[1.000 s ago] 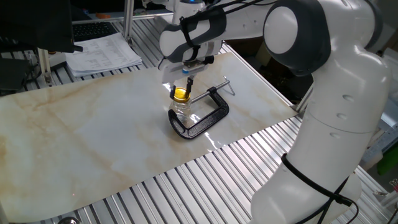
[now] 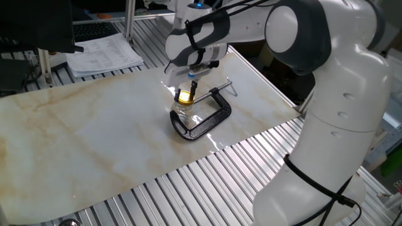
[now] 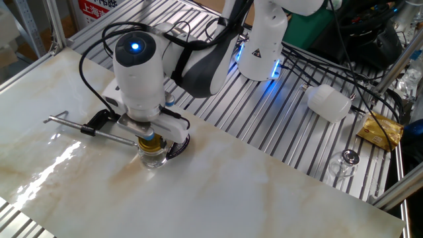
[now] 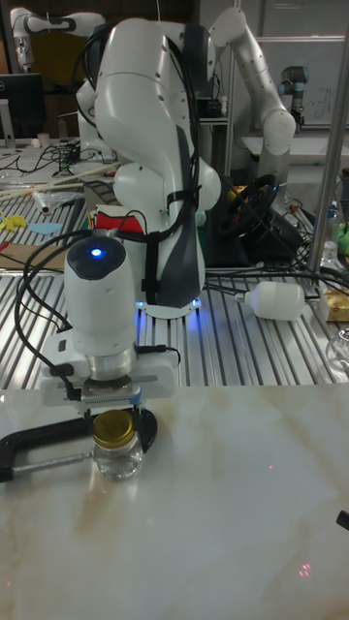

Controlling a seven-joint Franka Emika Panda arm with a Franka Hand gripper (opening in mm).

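Note:
A clear jar [image 3: 153,159] with a gold lid [image 4: 113,429] stands upright on the marble-patterned sheet. Beside it lies a black C-clamp [image 2: 204,127], whose metal screw [image 3: 112,136] reaches to the jar; whether it grips the glass I cannot tell. Pointing down, my gripper [image 2: 186,93] has its dark fingers [image 2: 194,90] on opposite sides of the lid. Contact between fingers and lid cannot be made out. Exterior views 2 and 3 mostly hide the fingers behind the gripper body and the lid.
Left of the jar in exterior view 1, the marble sheet [image 2: 75,144] is clear. Papers [image 2: 103,55] lie behind it. A white bulb-shaped object [image 3: 328,103], a yellow packet [image 3: 380,131] and a small glass jar [image 3: 344,163] sit on the slatted table.
Over the last second my gripper has shifted slightly right and downward at the lid in exterior view 1. Compared with about a second ago, it has barely moved. The clamp stays put.

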